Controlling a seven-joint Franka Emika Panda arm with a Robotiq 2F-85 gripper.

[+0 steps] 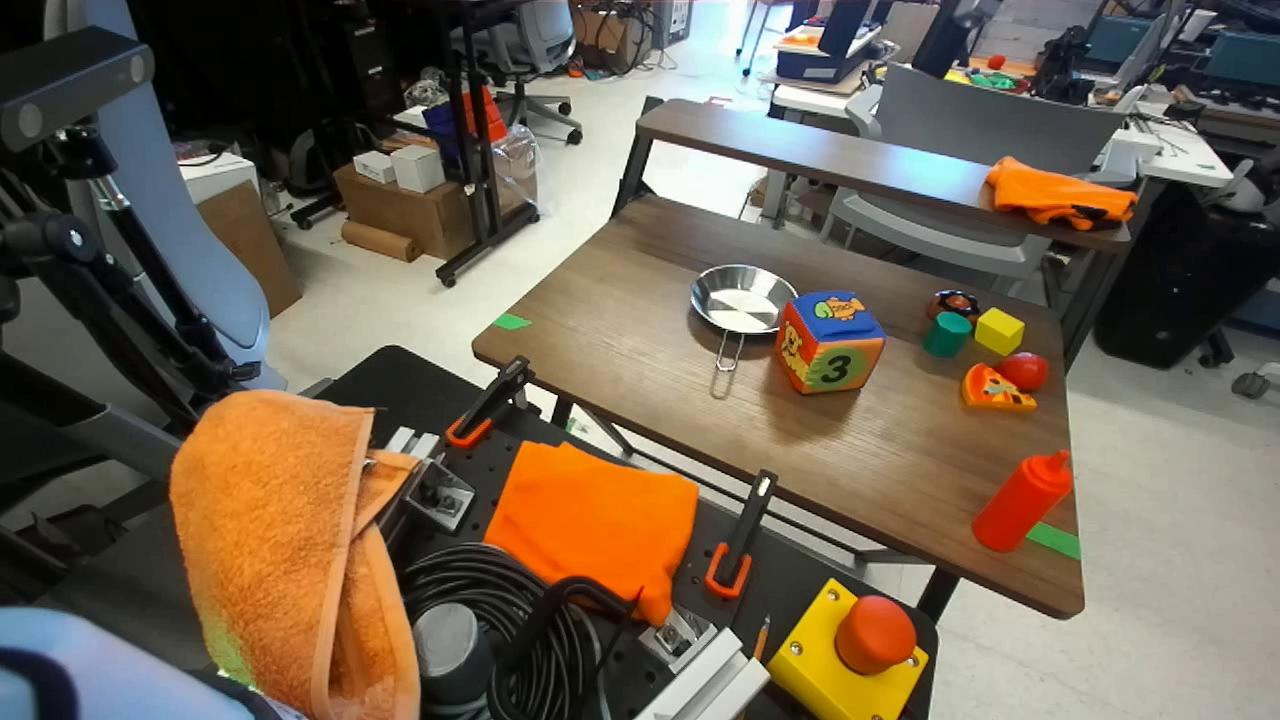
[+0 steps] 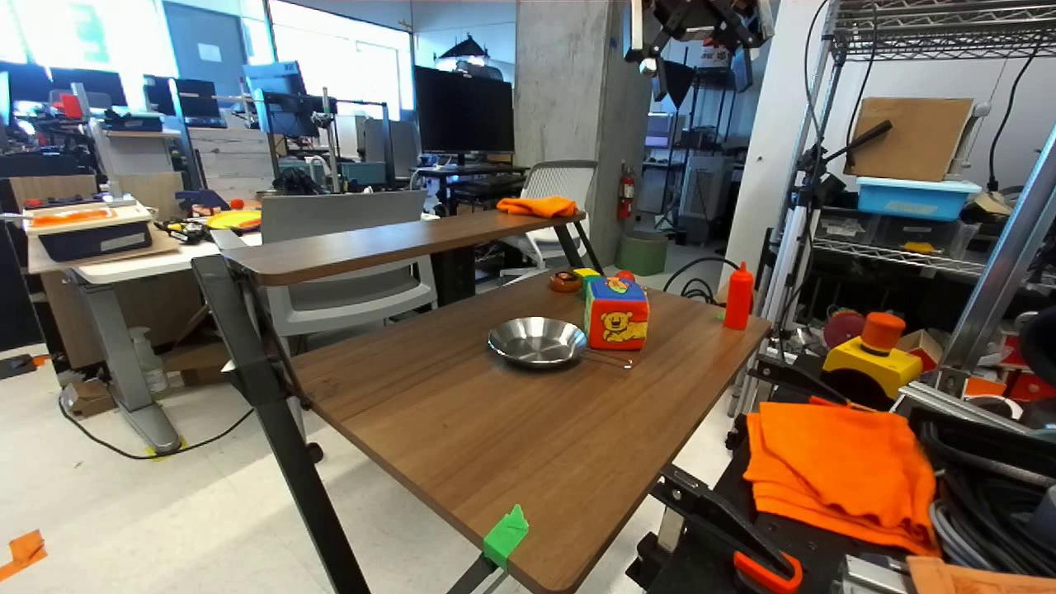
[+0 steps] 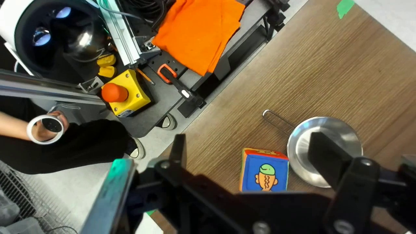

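My gripper is open and empty, its two black fingers spread wide in the wrist view. High above the table, it also shows at the top of exterior view 2. Below it stands a soft picture cube, blue on top with a fish. Beside the cube lies a steel pan with a wire handle; one finger hides part of it in the wrist view. A red squeeze bottle stands near the table's corner. The far right side holds a green cup, a yellow block, a red ball and a toy pizza slice.
A raised shelf runs along the table's back, with an orange cloth on it. Along the front sits a black cart with another orange cloth, clamps and a yellow stop-button box. The table's left end is bare but for a piece of green tape.
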